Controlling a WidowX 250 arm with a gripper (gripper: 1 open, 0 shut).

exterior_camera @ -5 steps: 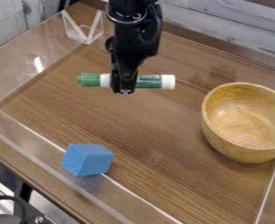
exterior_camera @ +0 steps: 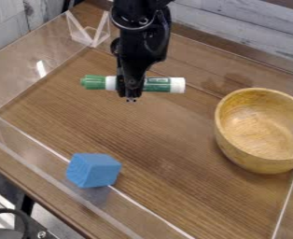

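My black gripper (exterior_camera: 132,89) hangs in the upper middle of the camera view, shut on a white and green tube (exterior_camera: 165,85) that lies crosswise in its fingers. The tube's green end points left, and it is held above the wooden table top.
A yellow bowl (exterior_camera: 258,152) stands on the right. A blue block (exterior_camera: 94,169) sits near the front left. Clear plastic edging runs along the left side, and a pale wooden wall (exterior_camera: 236,23) stands at the back. The middle of the table (exterior_camera: 149,159) is clear.
My gripper and the tube have moved very slightly up and to the left. The bowl and block have not moved.
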